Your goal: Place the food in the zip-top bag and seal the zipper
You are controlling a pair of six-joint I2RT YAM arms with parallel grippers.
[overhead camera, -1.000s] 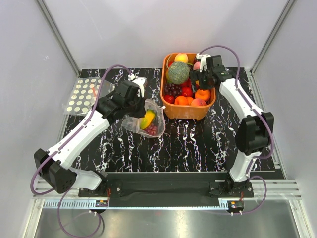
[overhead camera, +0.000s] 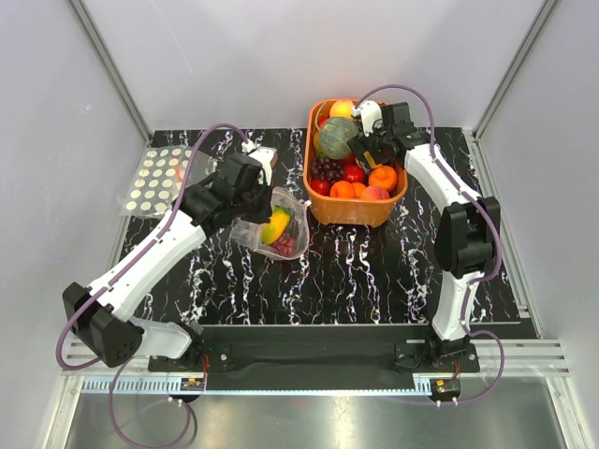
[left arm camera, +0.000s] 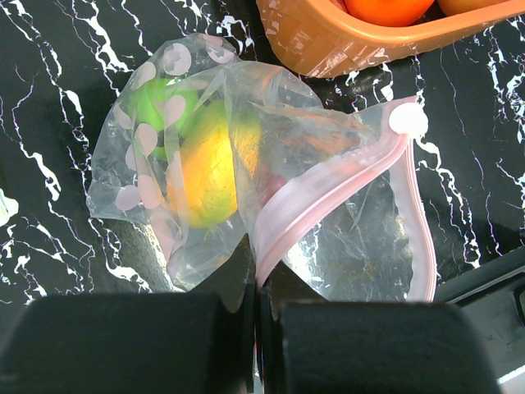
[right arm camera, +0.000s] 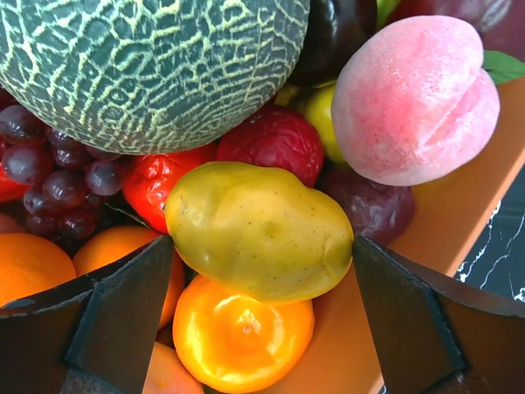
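Observation:
A clear zip top bag (left arm camera: 328,189) with pink spots and a pink zipper edge has its mouth spread. A yellow-green mango (left arm camera: 209,168) and a green item (left arm camera: 156,115) show through its film; grapes (overhead camera: 284,244) lie at its mouth in the top view. My left gripper is shut on the zipper edge. Over the orange basket (right arm camera: 472,205), my right gripper stands open above a yellow potato (right arm camera: 258,230). Its fingertips flank the potato's two ends closely; I cannot tell whether they touch.
Around the potato lie a melon (right arm camera: 148,70), a pink peach (right arm camera: 418,98), an orange (right arm camera: 244,336), dark grapes (right arm camera: 66,180) and several other fruits. A flat spotted bag (overhead camera: 154,182) lies at the back left. The marble table in front of the basket is clear.
My right gripper has moved left and toward the back of the basket, so the potato now sits centred between its fingers.

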